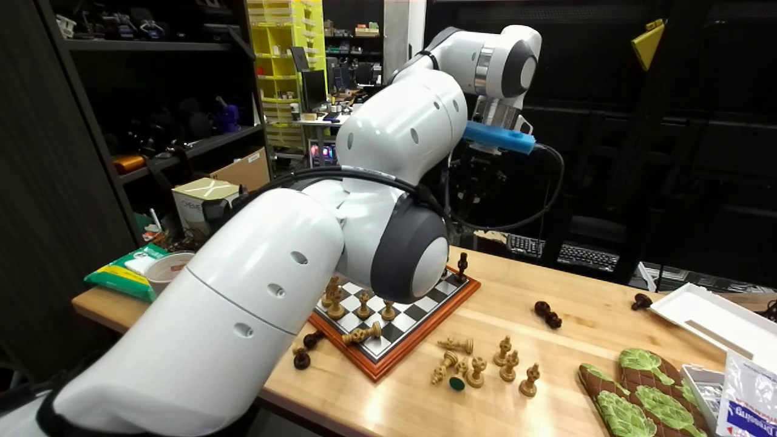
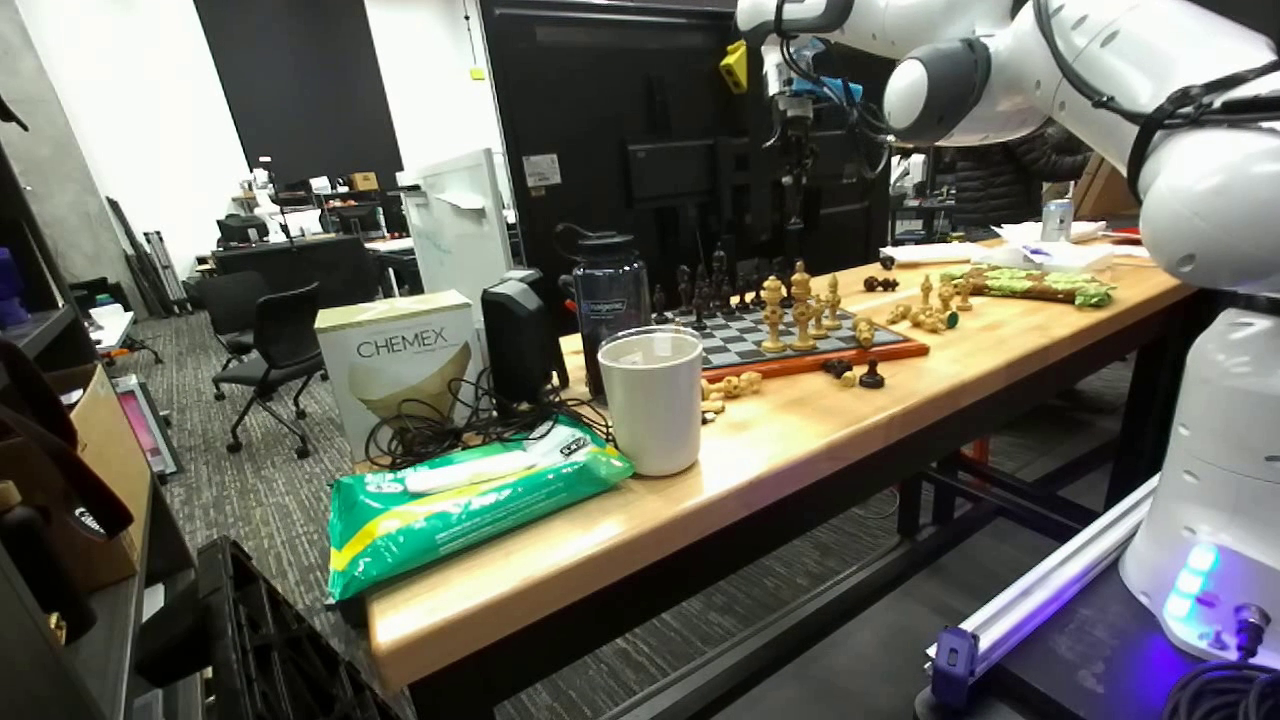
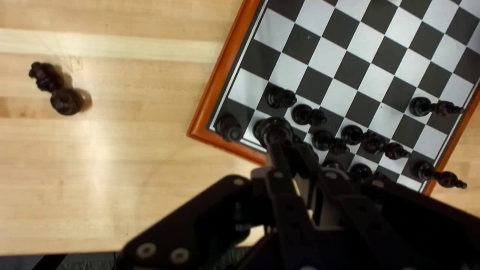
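Observation:
My gripper is shut on a black chess piece (image 3: 272,129), whose base shows large at the fingertips in the wrist view; its upper part is hidden. In exterior view 2 the gripper (image 2: 793,180) hangs well above the chessboard (image 2: 888,350), with the small dark piece below it. Several black pieces stand along the board's far side, among them a corner piece (image 3: 228,128). Light wooden pieces (image 2: 801,310) stand on the near part of the board. A light piece (image 1: 362,332) lies on its side near the board's edge.
A black piece (image 1: 547,314) lies on the bare table right of the board. Several light pieces (image 1: 477,371) stand or lie nearby. An oven mitt (image 1: 648,397) and white tray (image 1: 717,320) are farther right. A cup (image 2: 654,402) and bottle (image 2: 606,294) stand left.

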